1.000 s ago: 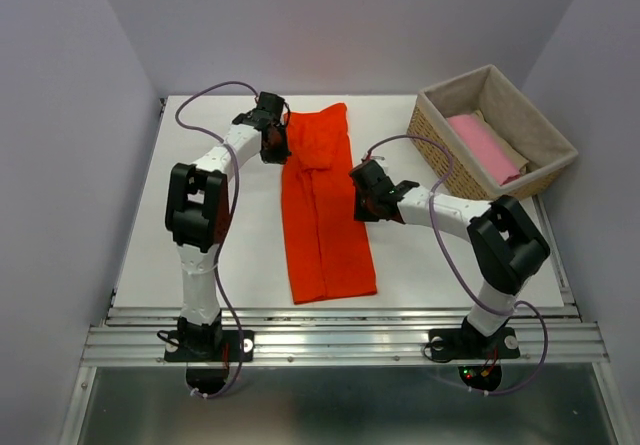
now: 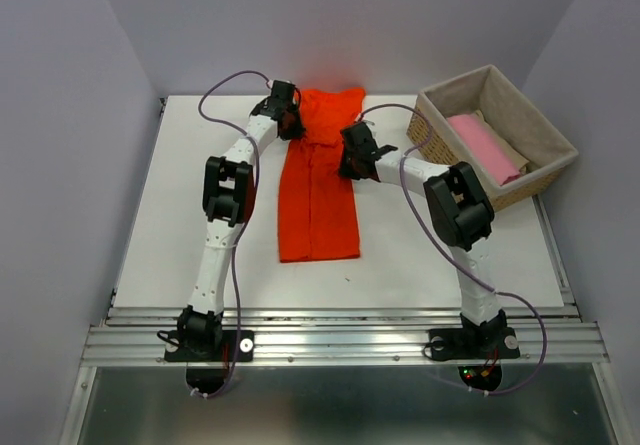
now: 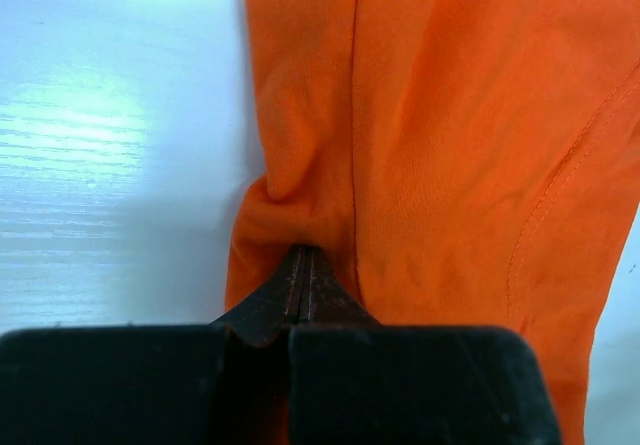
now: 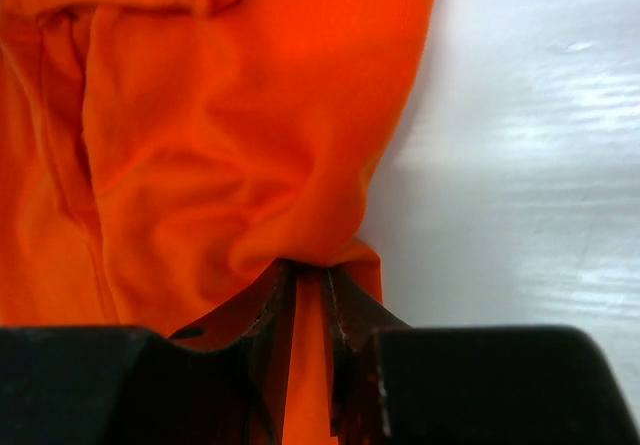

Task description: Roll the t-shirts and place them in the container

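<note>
The orange t-shirt [image 2: 320,205] lies lengthwise in the middle of the white table, folded narrow, its upper end spread wider. At its left edge, my left gripper [image 2: 291,133] is shut; in the left wrist view the cloth [image 3: 295,205] bunches at the closed fingertips [image 3: 305,275]. My right gripper [image 2: 350,170] is at the shirt's right edge. Its fingers [image 4: 262,315] stand slightly apart in the right wrist view, with orange cloth showing in the gap and a crease over the tips. Whether the cloth is pinched there is hidden.
A wicker basket [image 2: 435,142] with a grey lining stands at the right back, holding folded pink cloth [image 2: 485,146] and beige cloth [image 2: 505,142]. Bare white table [image 2: 180,205] lies left of the shirt and in front of it.
Both grippers have moved toward the back of the table, and the right one also leftward. The shirt has slid back with them; its upper end is wider and its lower end straighter.
</note>
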